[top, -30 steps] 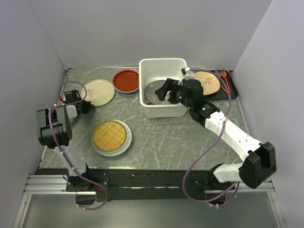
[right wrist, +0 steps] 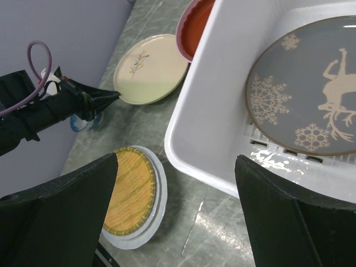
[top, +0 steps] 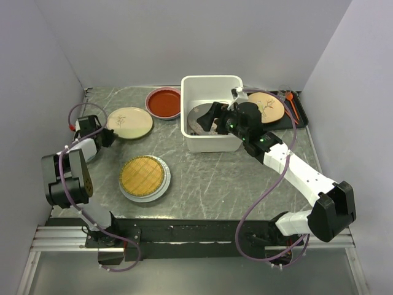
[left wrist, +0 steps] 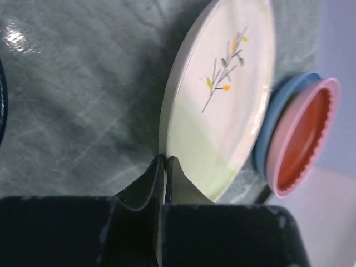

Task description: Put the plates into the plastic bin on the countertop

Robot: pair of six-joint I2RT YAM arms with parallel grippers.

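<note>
My left gripper (top: 112, 135) is at the near-left edge of a cream plate with a branch print (top: 131, 123). In the left wrist view its fingers are closed on that plate's rim (left wrist: 168, 128). The white plastic bin (top: 211, 145) holds a grey plate with snowflakes and a reindeer (right wrist: 283, 83). My right gripper (top: 216, 115) hangs over the bin, open and empty. A yellow lattice plate (top: 141, 177) rests on pale plates at the front.
A red-brown dish (top: 163, 102) sits at the back beside the bin. A black tray (top: 298, 121) with a plate and utensils is at the back right. The front-centre countertop is clear.
The cream plate has shifted slightly rightward. My left arm has changed pose, its elbow moving left and down in the top view. The right arm is nearly unchanged.
</note>
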